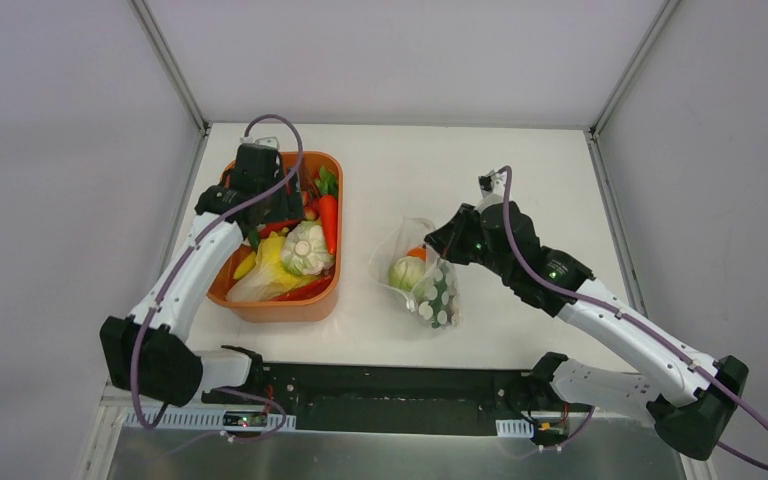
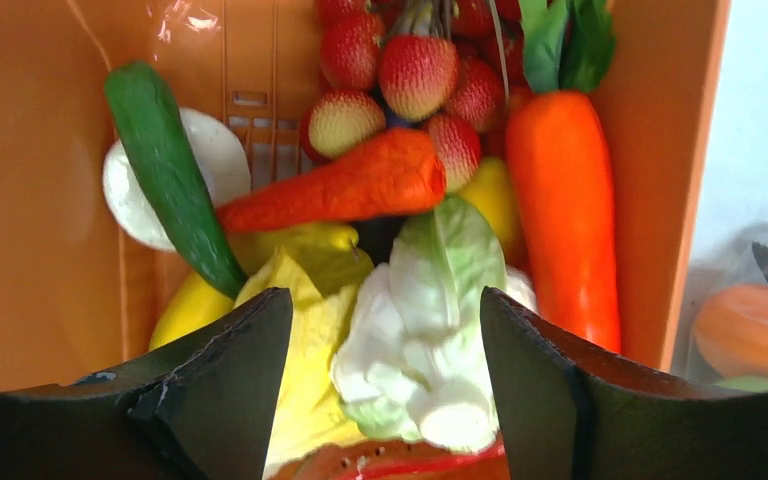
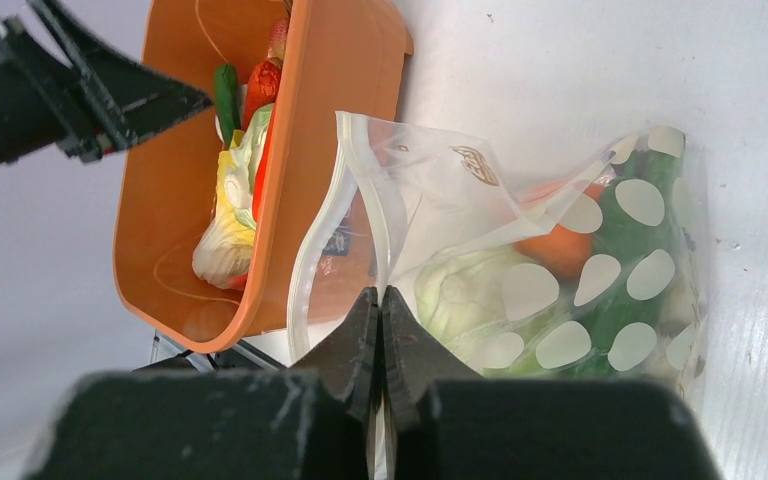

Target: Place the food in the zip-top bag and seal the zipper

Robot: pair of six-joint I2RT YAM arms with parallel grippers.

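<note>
The orange bin (image 1: 280, 310) holds food: a cucumber (image 2: 165, 170), carrots (image 2: 560, 220), lychees (image 2: 418, 70), a lettuce (image 2: 440, 280) and yellow items. My left gripper hangs open over these, empty. The clear zip bag (image 1: 400, 250) stands on the table right of the bin, with a pale green round vegetable (image 1: 405, 272), an orange item (image 3: 560, 250) and dark green vegetables visible behind its white dots. My right gripper is shut on the bag's zipper edge at its opening.
White table (image 1: 500, 160) is clear behind and right of the bag. The bin's near wall and walls of the enclosure bound the left side.
</note>
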